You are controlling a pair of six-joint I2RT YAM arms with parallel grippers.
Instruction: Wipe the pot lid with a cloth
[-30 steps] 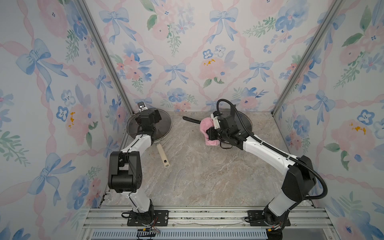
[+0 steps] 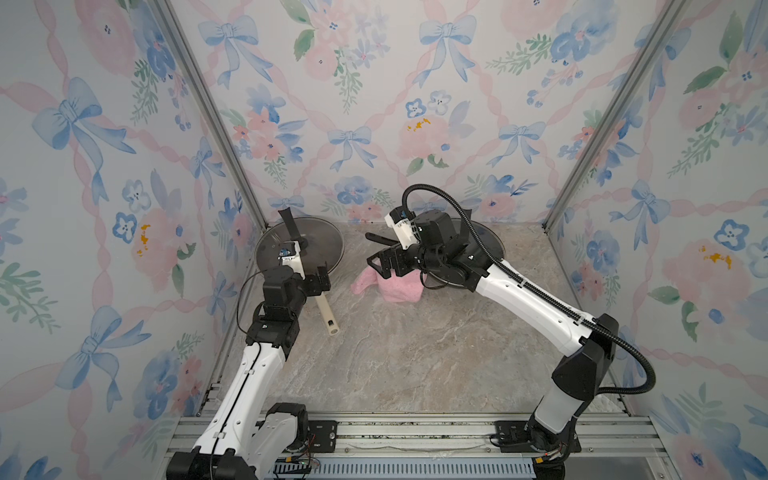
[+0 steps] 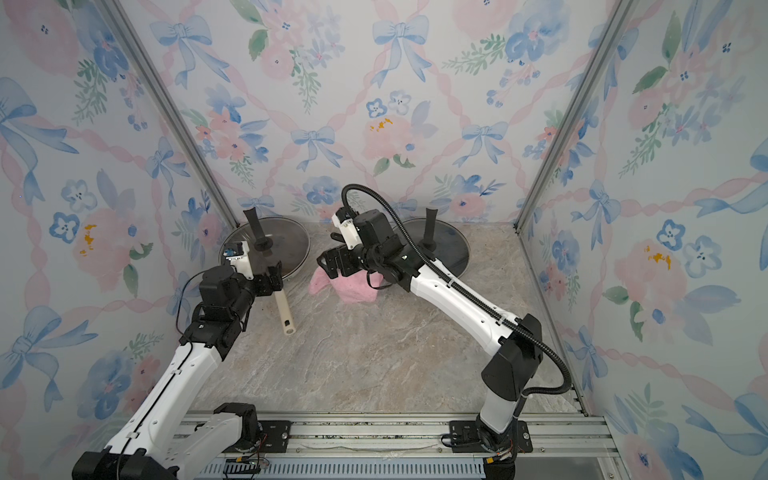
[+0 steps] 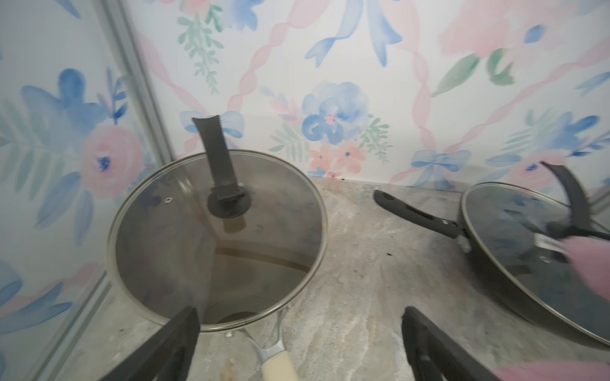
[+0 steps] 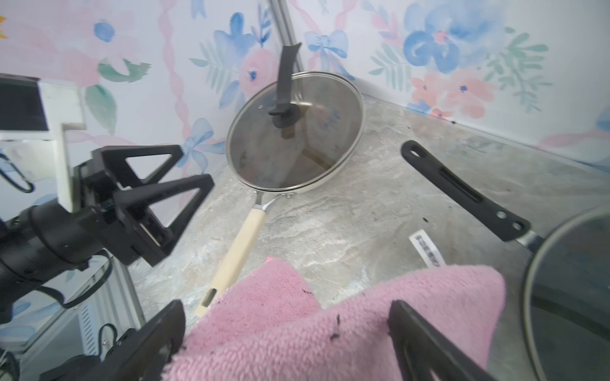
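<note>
The pink cloth [image 2: 400, 289] hangs or lies just below and beside my right gripper [image 2: 384, 264]; I cannot tell whether it touches the table. In the right wrist view the cloth [image 5: 355, 330] fills the bottom, in front of and partly between my open fingers. At the back left, a glass lid [image 4: 279, 209] with an upright black handle covers a pan with a cream handle [image 2: 326, 313]. Near that lid's front edge my left gripper is open and empty. A second glass lid [image 3: 448, 248] covers the black pan at the back right, partly hidden by my right arm.
The black pan handle [image 4: 413, 212] points left between the two pans. A small white label [image 5: 427, 247] sticks out from the cloth's far edge. The front of the grey marbled table [image 2: 432, 368] is clear. Patterned walls close in the sides and back.
My right gripper, earlier holding the cloth by the right lid, is now further left and stands open. My left gripper has drawn frontward from over the left lid.
</note>
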